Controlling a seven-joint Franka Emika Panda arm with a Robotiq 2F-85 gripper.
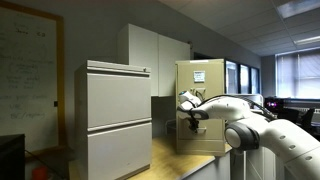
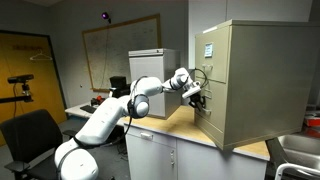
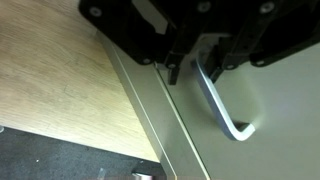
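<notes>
A tan filing cabinet stands on the wooden counter, its drawer front facing the arm. In the wrist view, a curved silver drawer handle runs up between the dark fingers of my gripper, which is shut on it. The handle's lower end is free of the fingers and meets the drawer front. From the side, the gripper is right at the cabinet's face, and the cabinet's drawers look closed. The fingers hide the handle's other end.
A light grey two-drawer cabinet stands to the left on the same counter. Bare counter lies between the cabinets. A sink is beside the tan cabinet.
</notes>
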